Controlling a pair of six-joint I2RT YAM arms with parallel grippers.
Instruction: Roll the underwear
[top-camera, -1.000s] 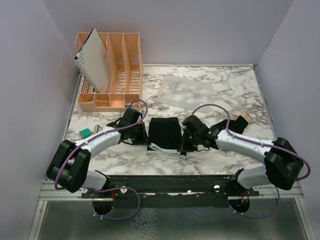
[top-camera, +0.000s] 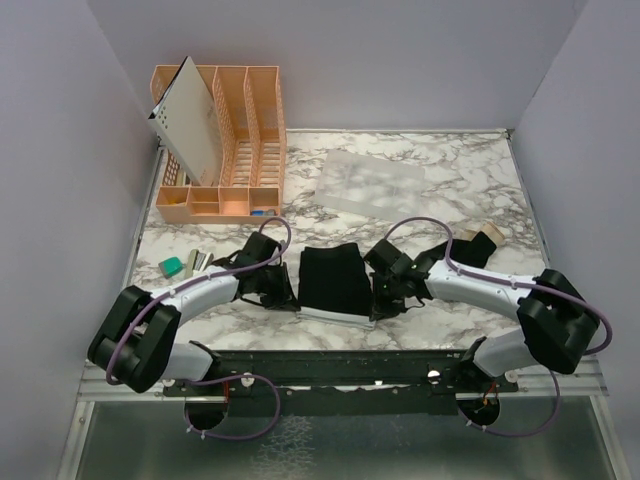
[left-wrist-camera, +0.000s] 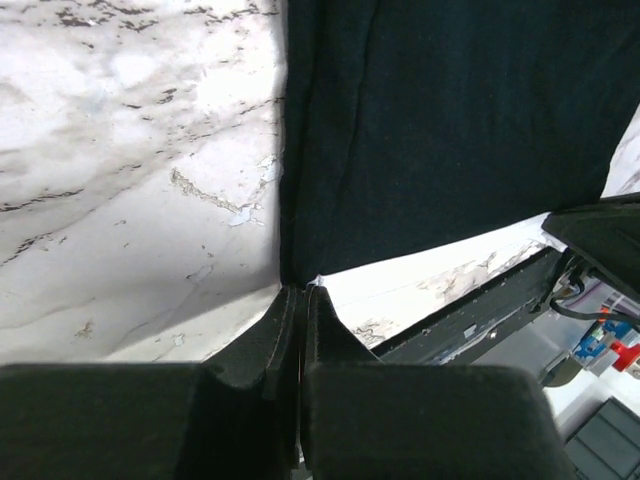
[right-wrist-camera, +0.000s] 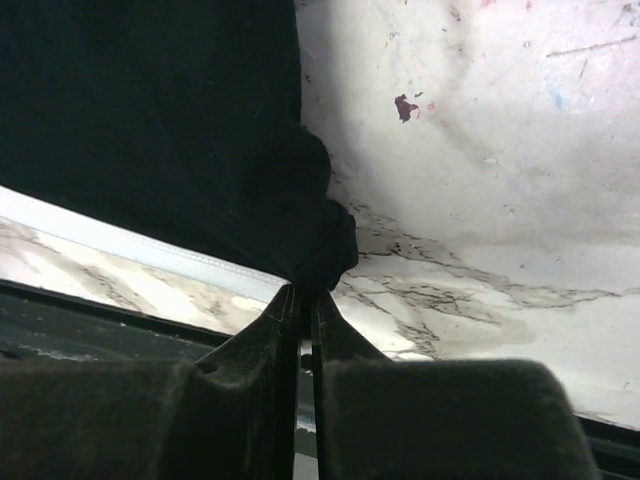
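The black underwear (top-camera: 334, 278) lies spread on the marble table, its white waistband (top-camera: 336, 317) stretched along the side nearest the table's front edge. At the left front corner, my left gripper is shut, its tips touching the cloth edge; whether a thin bit of fabric is pinched there is unclear. My right gripper is at the opposite front corner, with bunched black fabric (right-wrist-camera: 325, 245) right at its tips. Its fingers are close together, and their grip on the cloth cannot be made out.
An orange divided organizer (top-camera: 235, 190) with a white board leaning in it stands at the back left. Another black cloth (top-camera: 470, 250) lies to the right. A clear sheet (top-camera: 370, 185) covers the table behind, and a green object (top-camera: 171, 267) sits at the left.
Both grippers have come down toward the front edge. The waistband, raised above the front part of the cloth earlier, now lies flat along the front.
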